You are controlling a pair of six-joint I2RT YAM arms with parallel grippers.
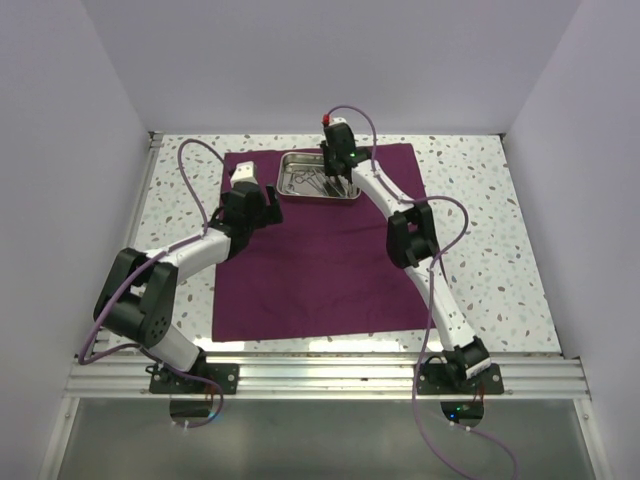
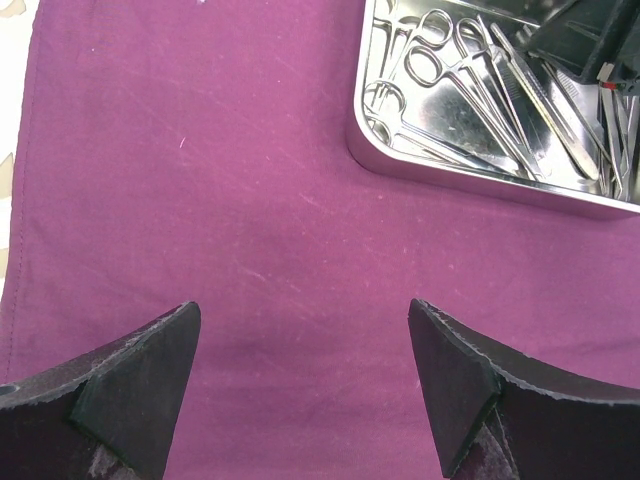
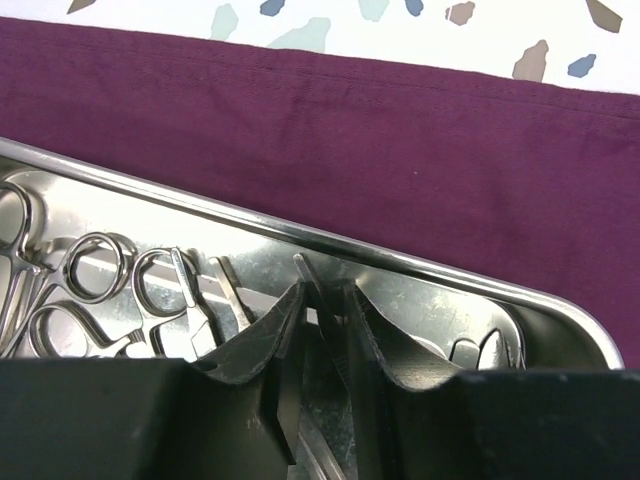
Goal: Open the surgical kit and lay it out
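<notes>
The steel tray [image 1: 297,194] holding scissor-like ringed instruments [image 2: 467,75] and slim straight ones sits at the back of the purple cloth [image 1: 300,280]. My right gripper is down inside the tray, its fingertips close together around the tip of a slim dark instrument [image 3: 303,268]; whether it grips it I cannot tell. My left gripper hangs open over bare cloth left and in front of the tray, nothing between its fingers.
Most of the cloth in front of the tray is clear. A speckled white table [image 1: 490,240] shows around the cloth, with walls behind and at the sides.
</notes>
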